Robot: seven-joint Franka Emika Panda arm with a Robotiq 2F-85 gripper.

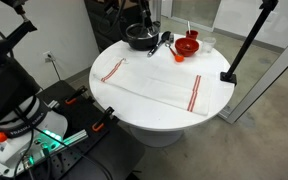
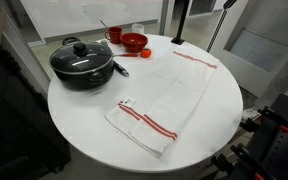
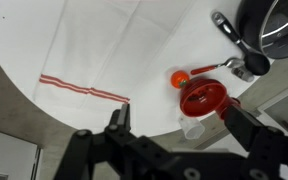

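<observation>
My gripper is open in the wrist view, its two dark fingers wide apart and nothing held between them. In exterior view 1 it is partly seen at the top edge, above the table near the black pot. A white towel with red stripes lies spread flat across the round white table. The lidded pot stands at the table's left in exterior view 2. Beside the red bowl sits a small orange-red round item.
A black ladle and a spoon with a red handle lie between pot and bowl. Close to the bowl stand a red cup and a clear cup. A black post rises at the table edge. Bare tabletop surrounds the towel.
</observation>
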